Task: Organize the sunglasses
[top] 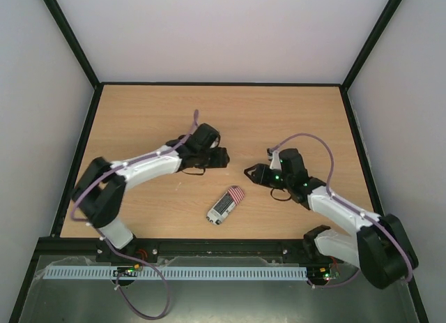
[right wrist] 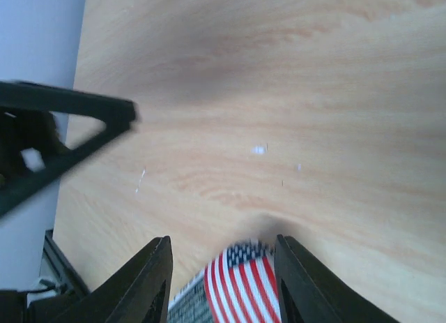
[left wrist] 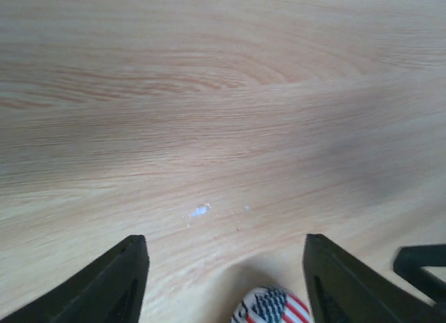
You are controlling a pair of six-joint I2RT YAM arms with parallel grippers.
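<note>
An elongated glasses case (top: pixel 224 206), pale with a striped flag-patterned end, lies diagonally on the wooden table at the front centre. In the left wrist view its flag end (left wrist: pixel 268 309) shows at the bottom between the fingertips of my left gripper; in the right wrist view the flag end (right wrist: pixel 240 281) is likewise low in frame. My left gripper (top: pixel 219 158) is up and left of the case, my right gripper (top: pixel 254 174) up and right. Both are open, apart from the case, with nothing held. I cannot see any sunglasses outside the case.
The wooden tabletop (top: pixel 209 107) is clear at the back and sides, inside a dark frame with pale walls. The two grippers face each other across the centre with a small gap.
</note>
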